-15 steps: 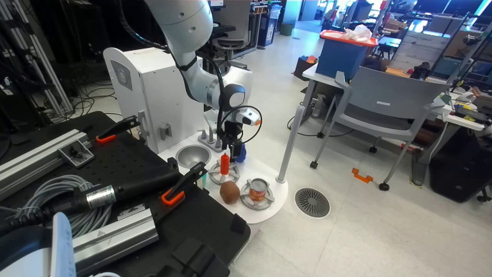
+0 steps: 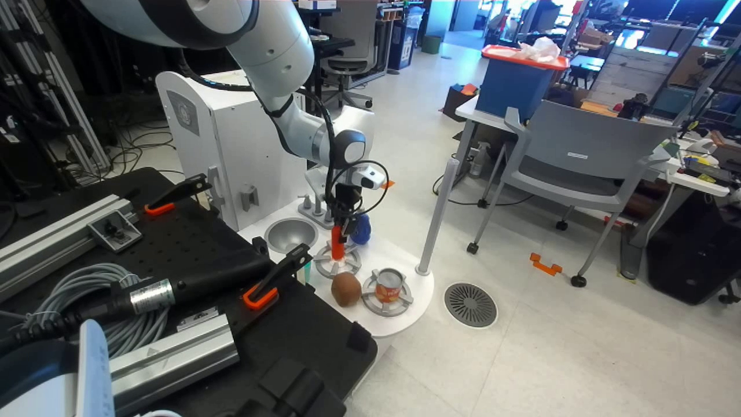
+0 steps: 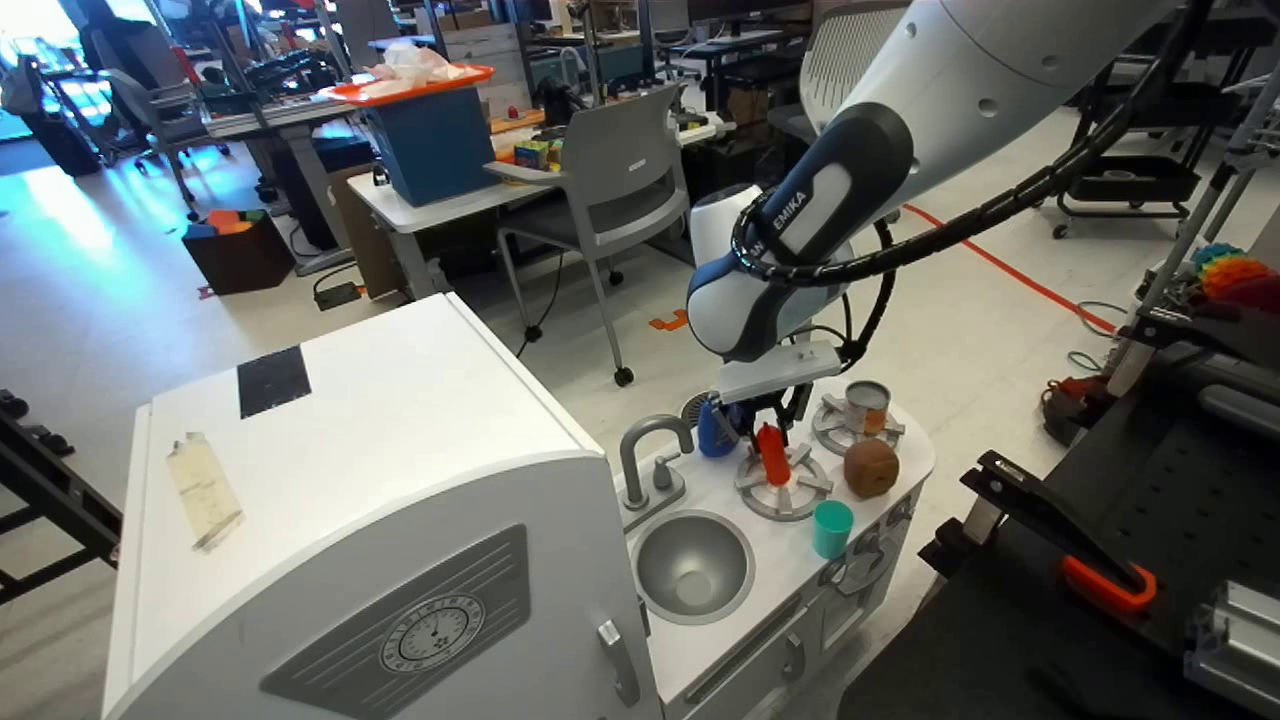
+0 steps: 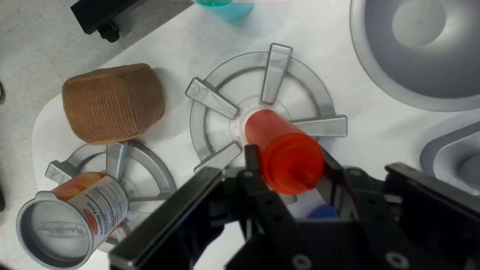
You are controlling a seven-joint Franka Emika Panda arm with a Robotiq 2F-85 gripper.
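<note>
A red bottle (image 4: 294, 153) with a pointed cap stands on the stove burner (image 4: 265, 58) nearer the sink. On either side of its upper part sit the fingers of my gripper, shut on it. In exterior view 2 the same red bottle (image 3: 773, 458) rises from the middle of the burner, with the gripper (image 3: 770, 430) at its top. From exterior view 1 the gripper (image 2: 340, 228) partly covers the bottle's upper end. Whether its base touches the burner is hard to tell.
Close by are a blue object (image 3: 717, 430), a teal cup (image 3: 831, 528), a brown block-like item (image 3: 871, 468) and a can (image 3: 866, 408) on the other burner. The sink (image 3: 693, 566) and faucet (image 3: 655, 462) lie to one side, below the white cabinet (image 3: 360, 408).
My gripper has come down and slightly left in exterior view 1, from behind and above the red bottle onto its upper part. The other counter items look unmoved.
</note>
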